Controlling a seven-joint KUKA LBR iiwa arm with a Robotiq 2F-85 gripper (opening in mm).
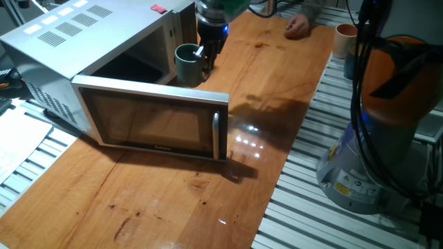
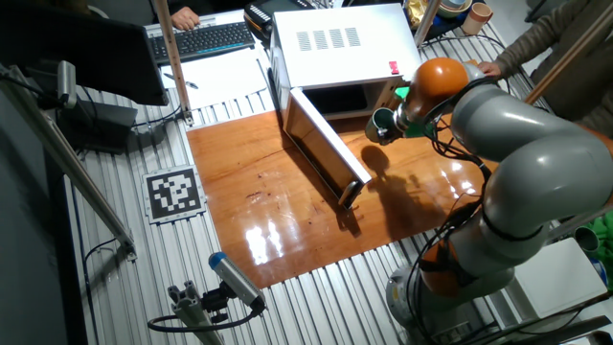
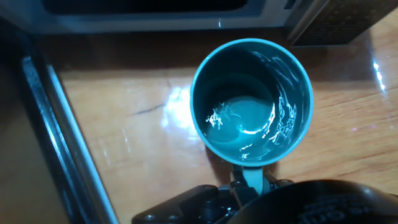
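A teal mug hangs upright over the wooden table, its handle pinched by my gripper, which is shut on it. From above, the mug looks empty apart from glossy reflections. In exterior view 1 the mug is just in front of the microwave, level with its dark opening and behind the swung-out door. Exterior view 2 shows the mug to the right of the open door, outside the cavity.
The door juts out over the table on one side of the mug. Two cups, one an orange-brown cup, stand on the slatted rail. A person's hand rests at the far table edge. Bare wood lies in front of the door.
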